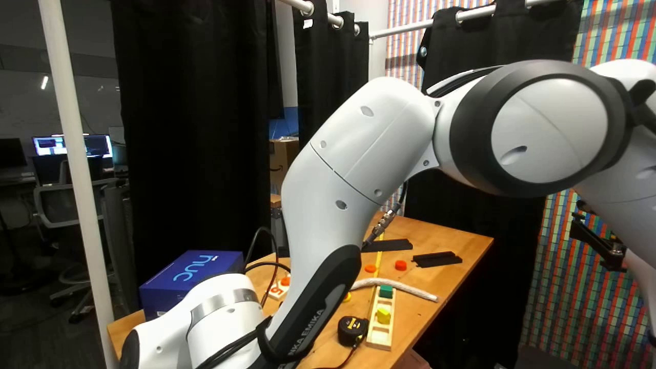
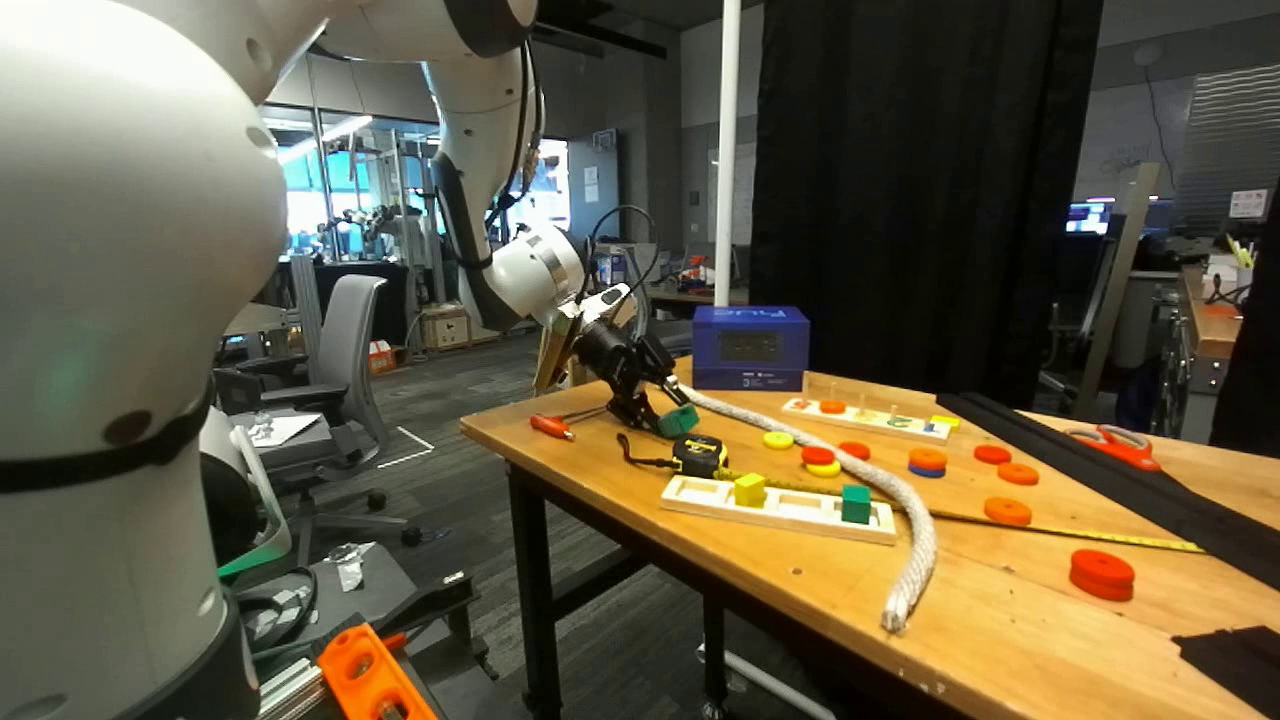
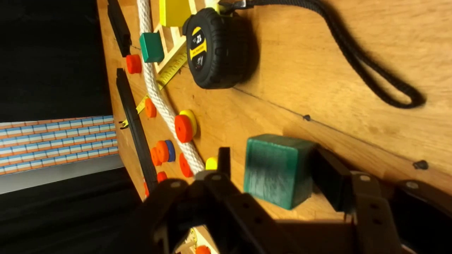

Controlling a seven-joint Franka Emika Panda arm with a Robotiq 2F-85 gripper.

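Observation:
A green block rests on the table between the fingers of my gripper in the wrist view. The right finger is against or very close to the block's side, while a gap shows between the block and the left finger. My fingers are part open. From exterior view 2, the gripper reaches down at the table's far left corner with the green block at its tips. In exterior view 1 the arm hides both.
Close by lies a black tape measure, its strap loose. A wooden tray holds a yellow block and another green block. A white rope crosses the table among several coloured discs. A blue box stands behind.

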